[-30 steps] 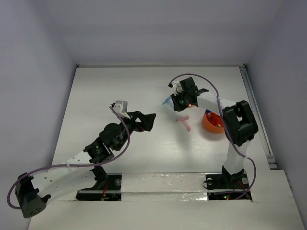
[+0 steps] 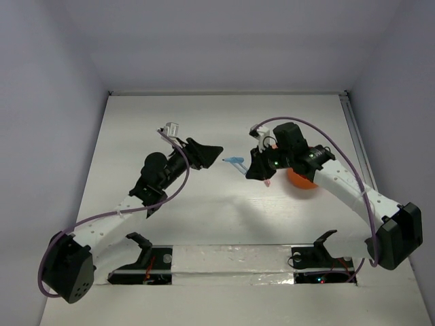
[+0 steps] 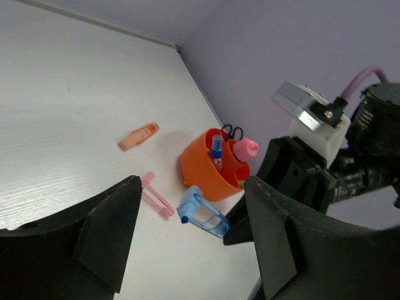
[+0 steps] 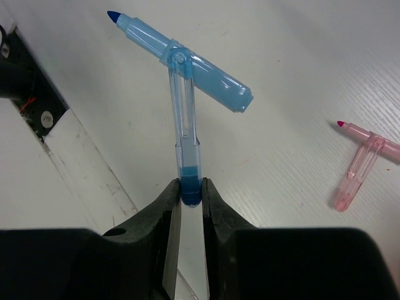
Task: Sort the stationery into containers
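A light-blue marker with its clear cap set across its barrel (image 4: 215, 78) hangs in the air, and my right gripper is shut on the cap's end. Its dark blue tip is bare. In the left wrist view the same blue marker (image 3: 199, 211) appears between and beyond the spread fingers of my left gripper, which is open and empty. From above, my left gripper (image 2: 219, 153) is just left of the blue marker (image 2: 235, 164). A pink marker (image 4: 359, 164) of similar shape lies on the table. An orange item (image 3: 139, 135) lies farther back.
An orange round container (image 3: 209, 172) with compartments stands at the right, holding a blue-capped item, a pink item and black scissors-like handles. The table's left half is clear. Both grippers are close together over the middle.
My right gripper, with the blue marker, has risen and shifted toward the front, now over the pink marker in the top view. The left arm has moved inward toward the blue marker.
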